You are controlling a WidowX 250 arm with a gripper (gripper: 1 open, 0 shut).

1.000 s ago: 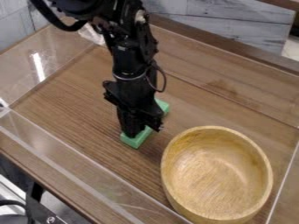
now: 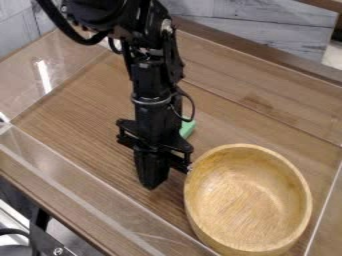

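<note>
My black gripper (image 2: 152, 172) hangs low over the wooden table, left of a pale wooden bowl (image 2: 249, 200), its tip near the bowl's left rim. It looks shut, with nothing visible between its fingers. A green object (image 2: 187, 128) lies on the table behind the gripper, mostly hidden by it; only a small part shows to the right of the arm.
The tabletop (image 2: 80, 125) is clear to the left and at the back right. A clear plastic edge runs along the left and front. The bowl fills the front right.
The gripper has moved slightly toward the front of the table and down. The green object's front part, seen a second ago below the gripper, is now hidden.
</note>
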